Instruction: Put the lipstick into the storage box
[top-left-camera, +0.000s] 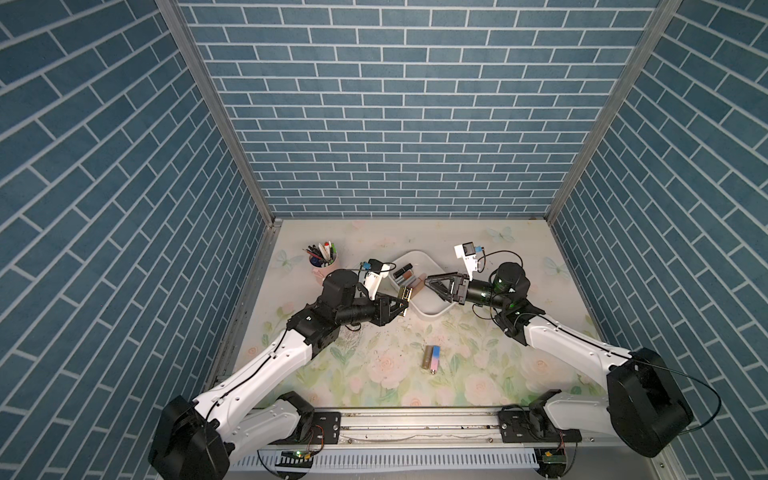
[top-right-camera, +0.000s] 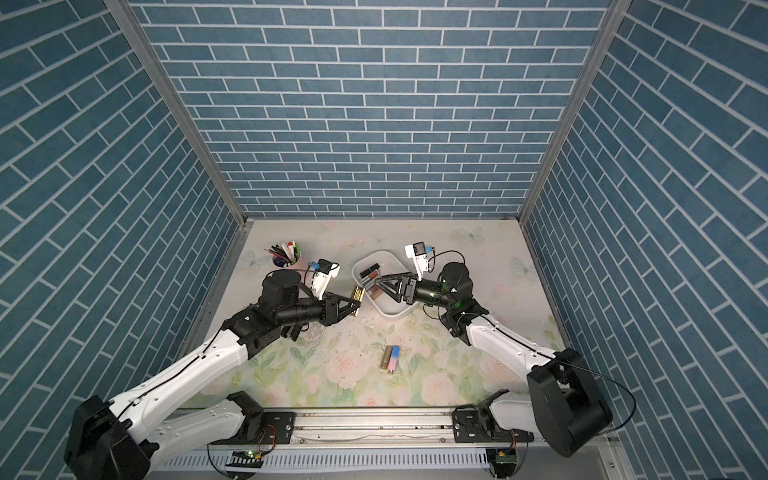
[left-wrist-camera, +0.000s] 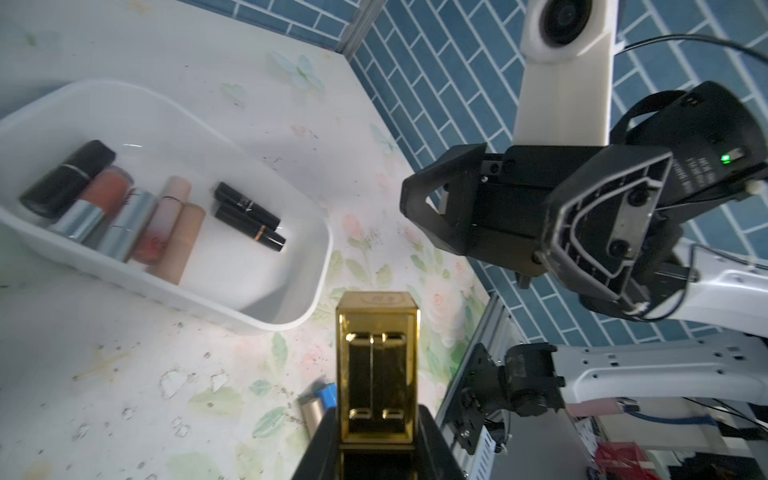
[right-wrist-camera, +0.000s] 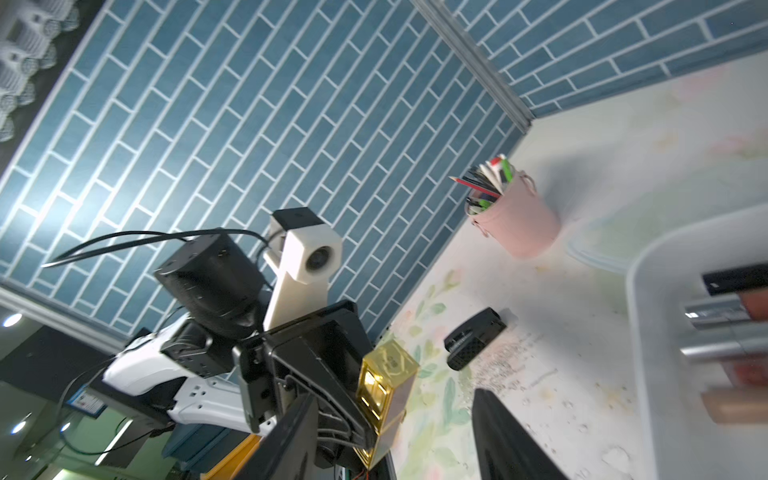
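Note:
A gold lipstick (left-wrist-camera: 377, 368) stands upright in my left gripper (top-left-camera: 402, 301), which is shut on it. Raised above the table, it is just left of the white storage box (left-wrist-camera: 280, 326). My right gripper hangs over the box, fingers apart with only air between them, facing the lipstick across a gap. Several lipsticks lie in the box, among them two dark ones (left-wrist-camera: 248, 216) and a peach one (left-wrist-camera: 177, 242). On the table's front part, a brown lipstick (top-left-camera: 427, 357) and a blue-and-pink one (top-left-camera: 436, 359) lie side by side.
A pink cup (right-wrist-camera: 524, 216) of pens stands at the back left. On the table lies a small black object (right-wrist-camera: 473, 337), left of the box. Table space behind the box and at the back right is clear.

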